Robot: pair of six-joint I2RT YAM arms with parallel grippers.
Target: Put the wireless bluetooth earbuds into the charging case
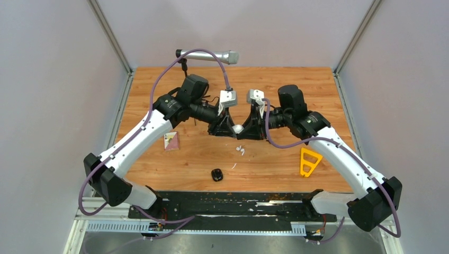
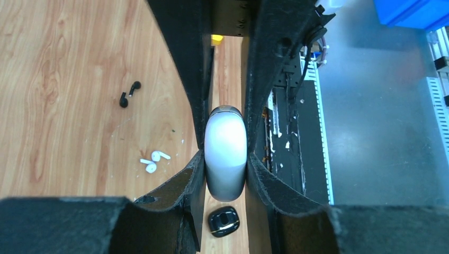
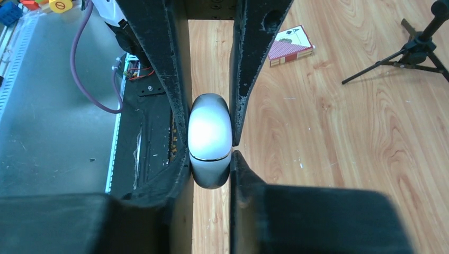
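Note:
A white charging case (image 2: 225, 153) is held upright in the air at the table's middle. My left gripper (image 1: 231, 130) is shut on it, and my right gripper (image 1: 244, 131) meets it from the opposite side, its fingers around the case; whether they grip it is unclear. The case's lid seam shows in the right wrist view. Two white earbuds (image 1: 240, 150) lie on the table below, and two black earbuds (image 2: 129, 94) show in the left wrist view. A black case (image 1: 216, 174) lies nearer the front edge.
A card box (image 1: 171, 141) lies at left, a yellow triangular piece (image 1: 310, 162) at right. A microphone on a stand (image 1: 206, 55) is at the back left. The table's front centre is mostly clear.

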